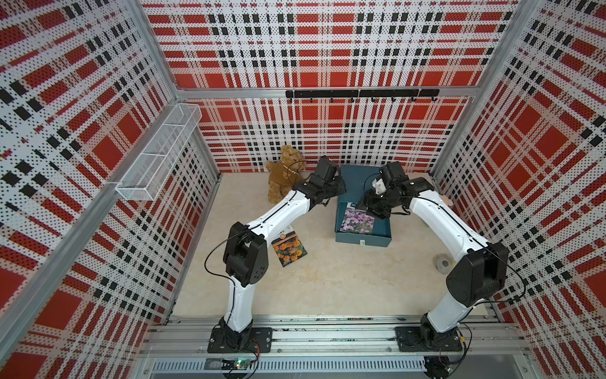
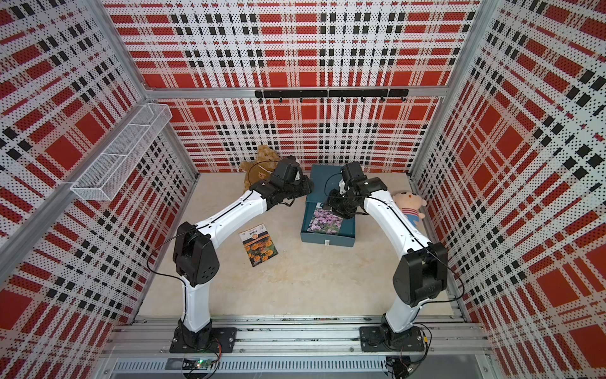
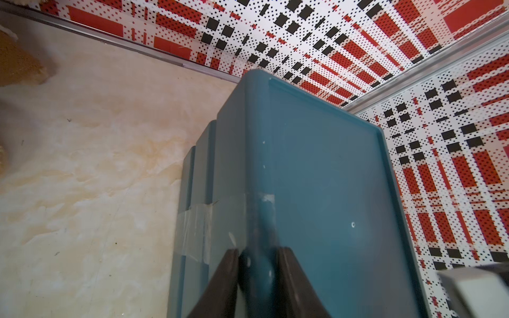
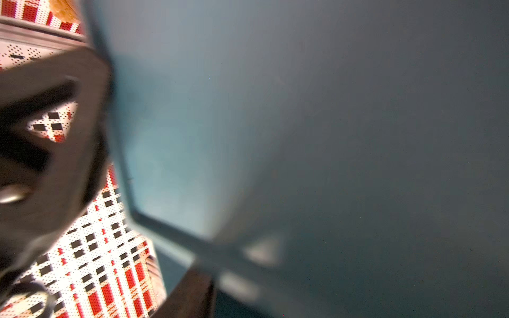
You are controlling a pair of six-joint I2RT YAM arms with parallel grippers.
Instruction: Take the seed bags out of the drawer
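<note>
The blue drawer unit (image 1: 357,173) stands at the back with its drawer (image 1: 363,240) pulled out. In the drawer lies a seed bag with pink-purple flowers (image 1: 357,219); another with orange flowers (image 2: 259,246) rests on the table to the left. My left gripper (image 1: 339,187) is at the unit's left side; the left wrist view shows its dark fingers (image 3: 225,278) apart, one on each side of the unit's edge. Above the drawer's right part is my right gripper (image 1: 373,207). Only one of its fingertips (image 4: 191,291) shows clearly, blurred, near a blue rim, so its opening is unclear.
A brown teddy bear (image 1: 282,173) sits behind the left arm. On the right are a doll (image 2: 411,203) and a tape roll (image 1: 443,262). A wire basket (image 1: 161,151) hangs on the left wall. The front middle of the table is clear.
</note>
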